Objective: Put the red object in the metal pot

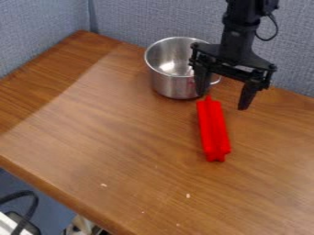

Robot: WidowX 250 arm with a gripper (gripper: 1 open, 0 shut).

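Observation:
The red object (214,131), long and bar-shaped, lies on the wooden table in front of the metal pot and slightly to its right. Its far end comes close to the pot's base. Behind it stands the silver metal pot (168,72), its right side partly covered by my gripper. The black gripper (223,97) hangs above the far end of the red object, its two fingers spread wide with nothing visible between them. One finger overlaps the pot's right side in view; the other is over bare table to the right.
Bare wooden table (98,119) extends to the left and front. Grey panels (147,20) stand along the back and left. Black cables (18,207) show off the table's edge at the lower left.

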